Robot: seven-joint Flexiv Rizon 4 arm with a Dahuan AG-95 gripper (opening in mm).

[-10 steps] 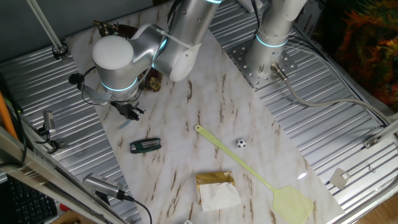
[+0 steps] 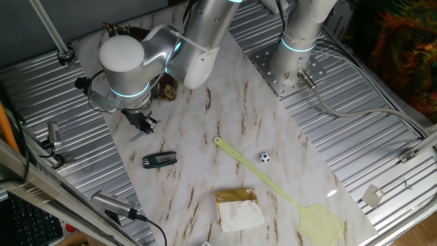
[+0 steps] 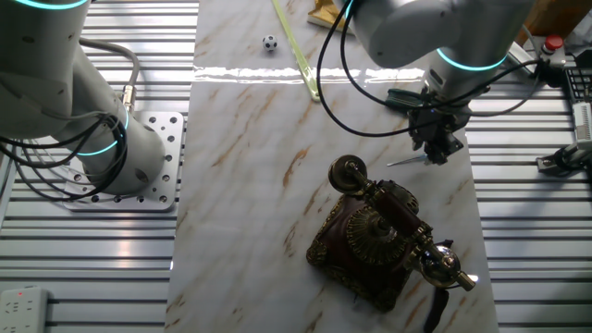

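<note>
My gripper (image 2: 153, 127) hangs over the left part of the marble table, fingers pointing down; these views are too small and dark to tell whether it is open or shut. Close by lies a thin grey-blue sliver-like object (image 3: 407, 160), seen also in the first exterior view as a pale strip (image 2: 137, 137) beside the fingers. Whether the fingers touch it cannot be made out. A dark green multi-tool (image 2: 160, 160) with silver parts rests on the table a short way in front of the gripper. In the second exterior view, the gripper (image 3: 442, 148) partly overlaps the multi-tool.
An ornate old-style telephone (image 3: 375, 231) stands near the gripper, mostly behind the arm in the first exterior view. A yellow-green fly swatter (image 2: 273, 188), a small football (image 2: 265, 157) and a gold-and-white packet (image 2: 239, 210) lie farther off. The table's middle is partly taken up by the fly swatter's handle.
The arm's wrist has shifted very slightly to the left in the first exterior view. The objects on the table stay where they were.
</note>
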